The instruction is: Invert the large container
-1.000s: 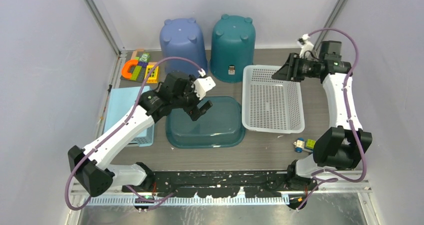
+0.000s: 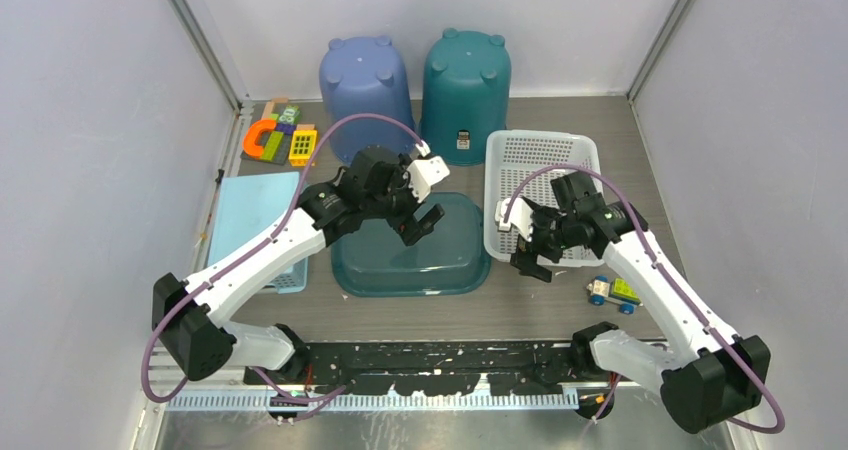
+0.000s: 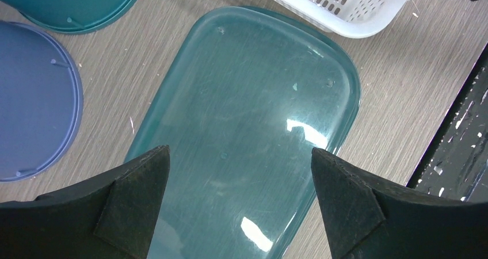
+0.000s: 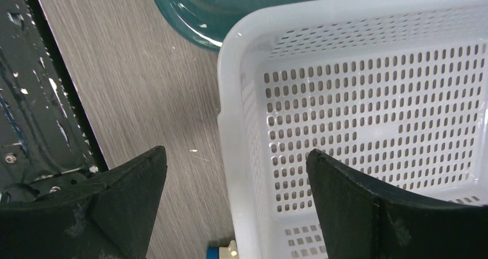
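A large teal container lies bottom-up on the table's middle, its flat base filling much of the left wrist view. My left gripper hovers above it, open and empty, fingers framing its base in that view. A white perforated basket stands open-side up to its right, touching or close beside it. My right gripper is open over the basket's left near corner, with the basket's white rim between its fingertips in the right wrist view, not visibly gripped.
Blue and green bins stand at the back. A light blue lidded basket and blocks are on the left. A toy car sits near right. Bare table runs along the front.
My right gripper has swung from the basket's back right down and left to its near left corner. The left arm moved slightly right over the teal container.
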